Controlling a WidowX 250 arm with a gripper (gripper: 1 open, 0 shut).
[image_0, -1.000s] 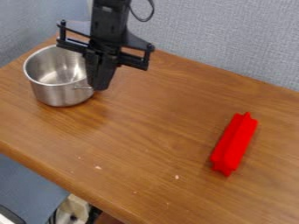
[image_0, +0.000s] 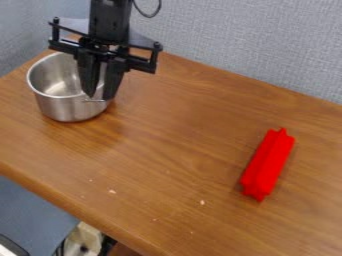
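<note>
A metal pot (image_0: 60, 98) stands on the wooden table at the left. My black gripper (image_0: 99, 88) hangs over the pot's right side, its fingers pointing down at or inside the near right rim. The fingertips overlap the pot in view, so I cannot tell what, if anything, is between them. A red elongated object (image_0: 267, 164) lies on the table at the right.
The wooden table (image_0: 181, 175) is bare across the middle. A grey wall (image_0: 254, 45) runs behind it. Past the near left edge is a lower blue-grey area with some small items at the bottom.
The gripper has moved left, further over the pot, by a small amount. The pot and the red object look unmoved.
</note>
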